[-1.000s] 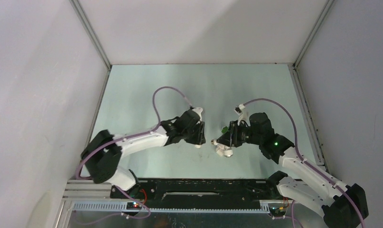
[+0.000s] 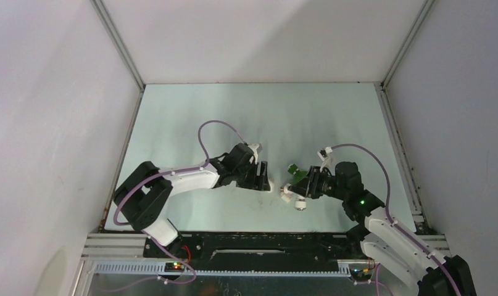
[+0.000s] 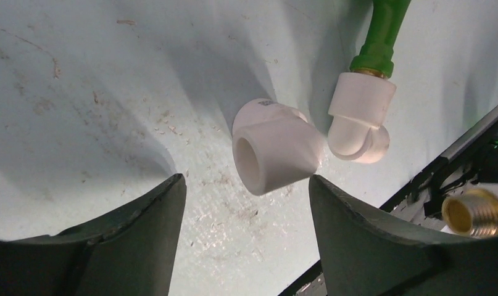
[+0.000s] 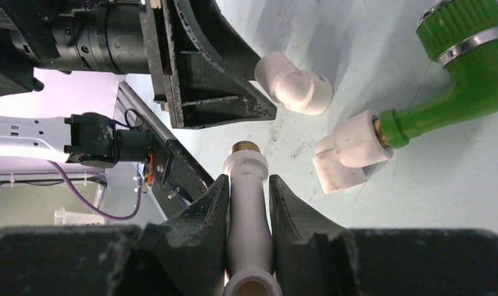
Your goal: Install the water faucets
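Note:
Both fingers of my left gripper stand apart, and the gripper is open. A short white elbow fitting point(image 3: 280, 151) rests on the table just beyond the fingertips, its open end toward the gripper. My right gripper is shut on a white fitting point(image 4: 249, 216) with a brass threaded end point(image 4: 245, 147), pointing toward the left gripper. On the table between the arms lies a green valve pipe point(image 4: 456, 102) with a white elbow point(image 4: 357, 145) on its end. In the top view the right gripper partly covers the green pipe point(image 2: 300, 176).
The pale table point(image 2: 258, 111) is clear behind both arms. Along its front edge runs a dark rail point(image 2: 252, 246). White walls point(image 2: 42, 123) close in the sides. Little room is left between the two grippers.
The left gripper's fingers have spread, and the white elbow now shows to their right instead of below them. The right gripper has shifted slightly toward the table's front and right with its fitting.

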